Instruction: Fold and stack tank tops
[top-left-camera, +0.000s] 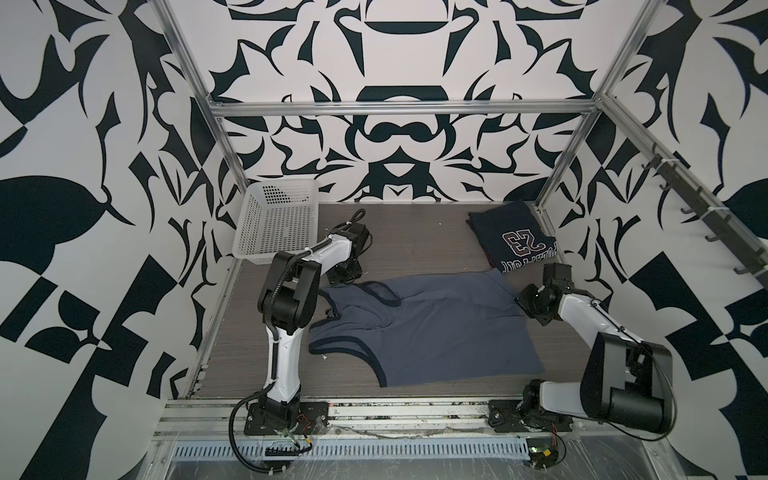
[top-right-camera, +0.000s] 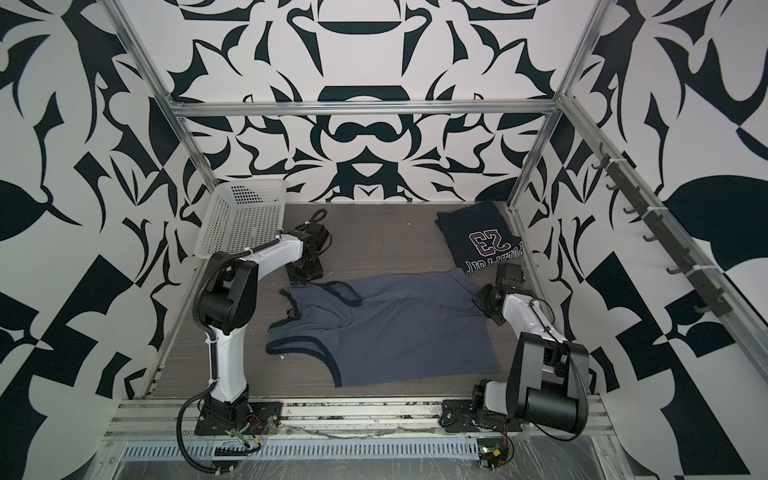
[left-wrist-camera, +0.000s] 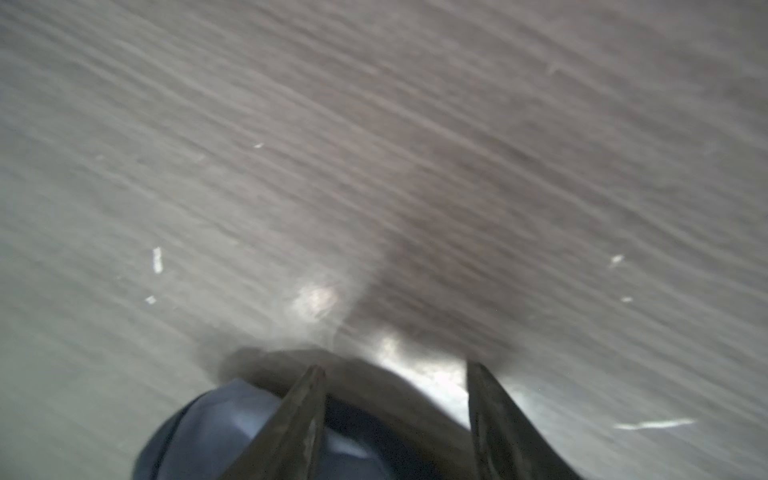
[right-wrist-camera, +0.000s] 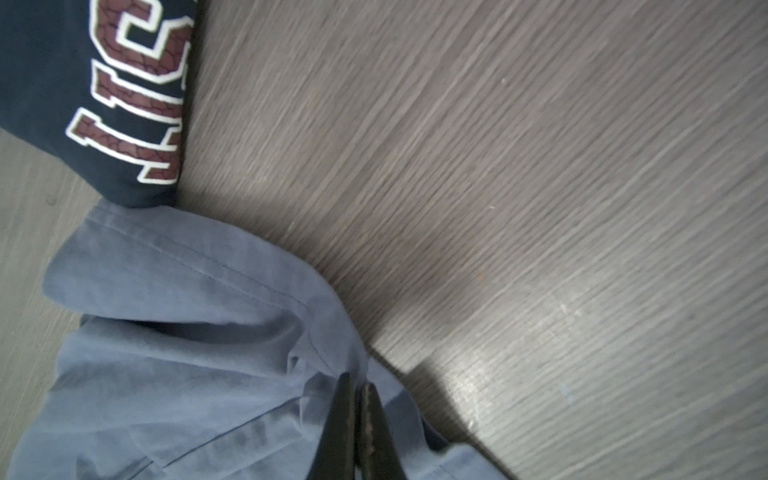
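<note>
A slate-blue tank top (top-left-camera: 432, 328) with dark trim lies spread across the table, straps to the left. My left gripper stands open over bare table at the strap's upper edge, with blue cloth (left-wrist-camera: 232, 432) just below it. At the hem end, my right gripper is shut, down at a creased fold of the tank top (right-wrist-camera: 208, 272); whether cloth is between the fingers is hard to see. A dark folded top (top-left-camera: 500, 228) printed "23" lies at the back right, its corner touching the blue one.
A white plastic basket (top-left-camera: 276, 256) stands at the back left, behind my left arm. Bare table (top-left-camera: 408, 236) lies between the basket and the dark top. Patterned walls and metal rails enclose the table, with hooks on the right rail.
</note>
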